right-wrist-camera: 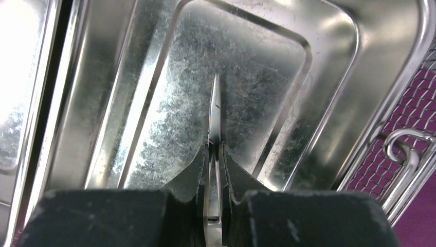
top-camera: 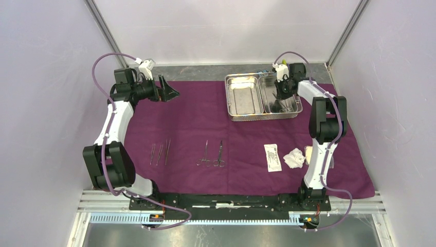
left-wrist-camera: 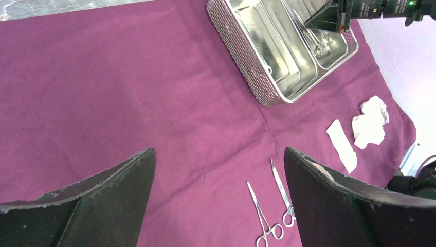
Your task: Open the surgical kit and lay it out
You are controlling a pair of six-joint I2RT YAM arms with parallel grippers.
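The steel kit tray (top-camera: 242, 98) stands at the back right with two compartments. Inside the right one is my right gripper, its fingertips nearly together around a slim steel instrument (right-wrist-camera: 216, 103); whether they grip it is unclear. The left wrist view shows ringed instrument handles (left-wrist-camera: 319, 49) there. My left gripper (top-camera: 166, 91) is open and empty above the cloth, left of the tray. Slim instruments (top-camera: 160, 154) lie in a row at front left, with ringed scissor-like instruments (top-camera: 219, 159) near centre.
A white packet (top-camera: 272, 157) and crumpled gauze (top-camera: 293, 158) lie at front right, partly beside the right arm. The purple cloth (top-camera: 195, 113) is clear between the left arm and tray. Walls border both sides.
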